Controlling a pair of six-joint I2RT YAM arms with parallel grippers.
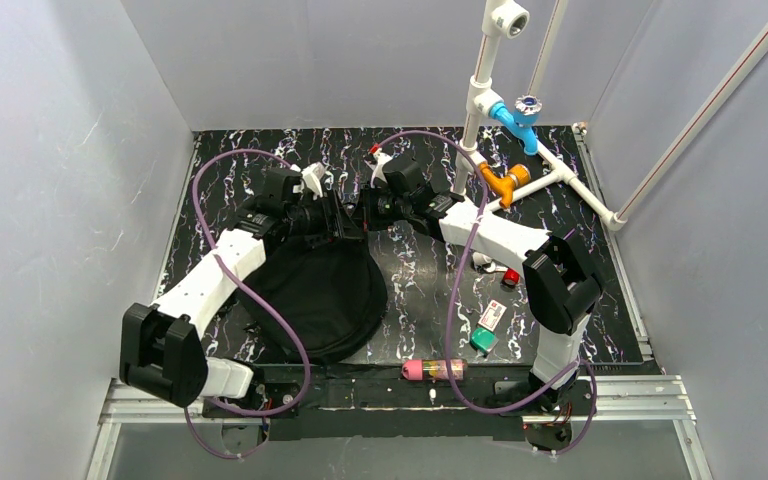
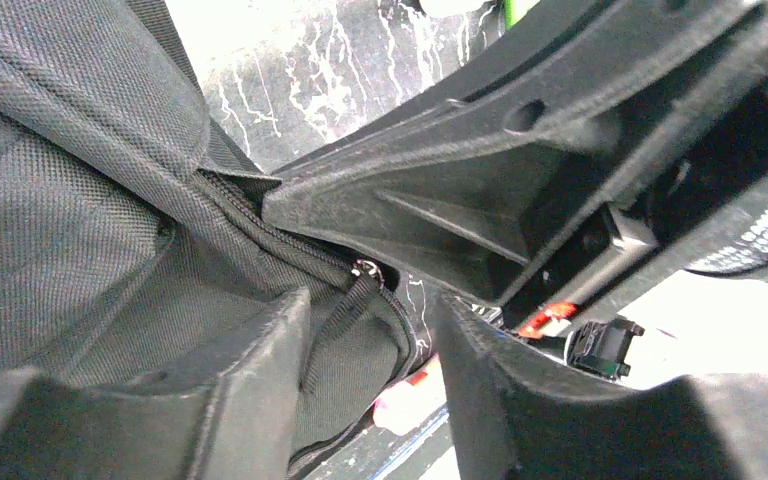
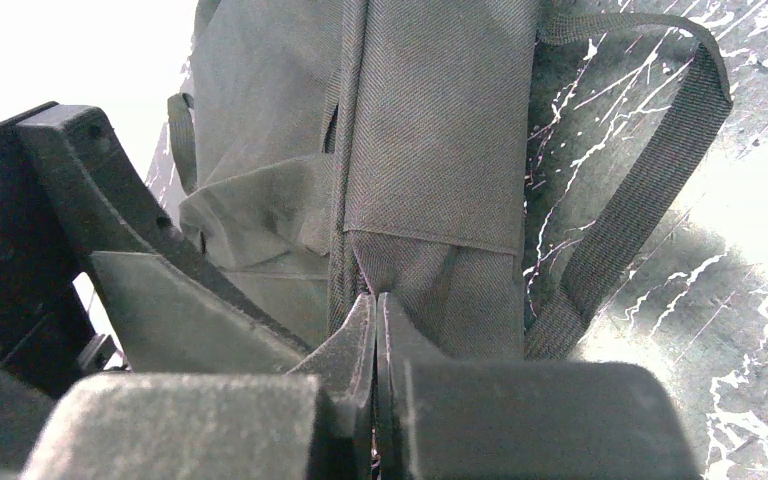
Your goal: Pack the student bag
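The black bag (image 1: pixel 320 305) lies on the left half of the table, partly under my left arm. In the left wrist view, a zipper (image 2: pixel 250 215) runs along its edge to a slider (image 2: pixel 368 270) with a dark pull strap (image 2: pixel 338 325). My left gripper is part open, its fingertips on either side of that strap with gaps showing. My right gripper is shut at the bag's seam beside the zipper; creases in the cloth (image 3: pixel 400 265) converge on its tips, a thin fold pinched there. Both grippers meet closely at the bag's right edge.
To the right lie a green item (image 1: pixel 483 340), a small card box (image 1: pixel 492 315) and a red object (image 1: pixel 511 277). A pink bottle (image 1: pixel 430 370) rests at the front edge. White pipes (image 1: pixel 470 130) with a blue valve (image 1: pixel 520 115) stand at the back right.
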